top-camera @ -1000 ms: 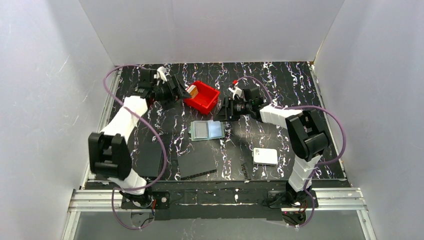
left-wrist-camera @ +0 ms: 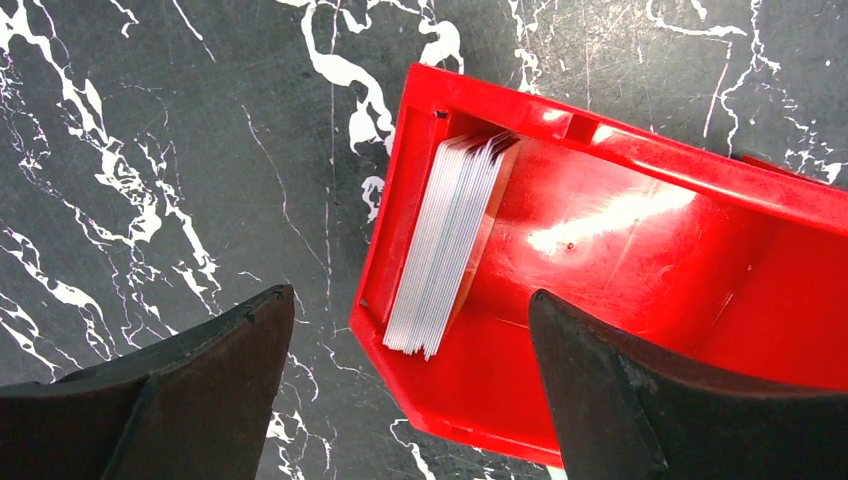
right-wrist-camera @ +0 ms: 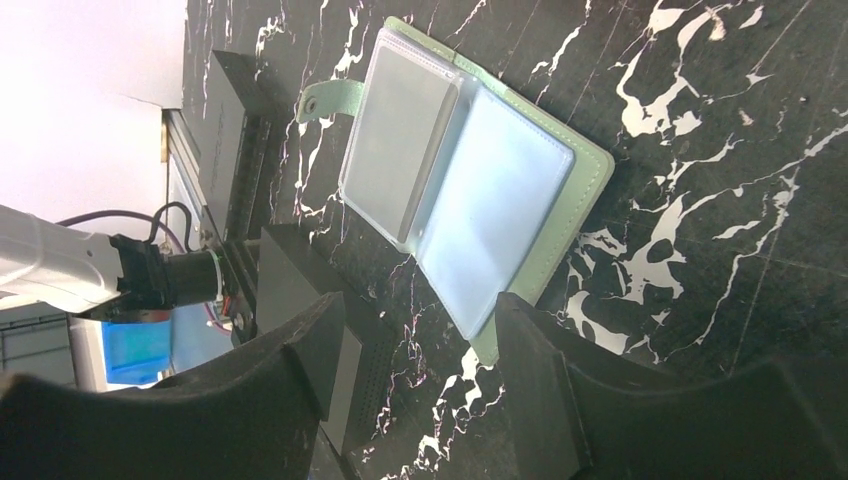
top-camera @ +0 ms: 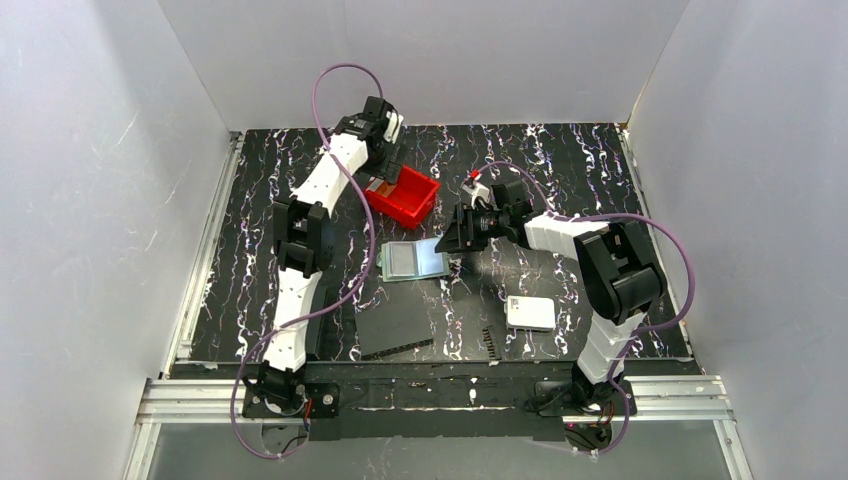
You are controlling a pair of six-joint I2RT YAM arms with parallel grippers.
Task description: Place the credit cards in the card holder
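White cards (left-wrist-camera: 447,240) stand on edge in a tight stack at one end of the red box (left-wrist-camera: 640,300). Above that end, my left gripper is open, its fingers apart on either side of the view and nothing between them. The card holder (right-wrist-camera: 555,255), pale green with clear sleeves, lies spread open on the table, its snap strap sticking out at one side. My right gripper hovers over the holder's near corner, fingers apart, with no card between them. In the top view the left arm partly covers the box (top-camera: 415,200).
A white box (top-camera: 530,313) lies at the right front. Dark flat panels (top-camera: 395,328) sit near the front edge, and a small black strip (top-camera: 491,342) lies beside them. Marble table around the red box's right side is clear.
My left arm has swung right and over the red box, coming down above the cards' end. The right gripper has shifted slightly right beside the holder. Box and holder have stayed put.
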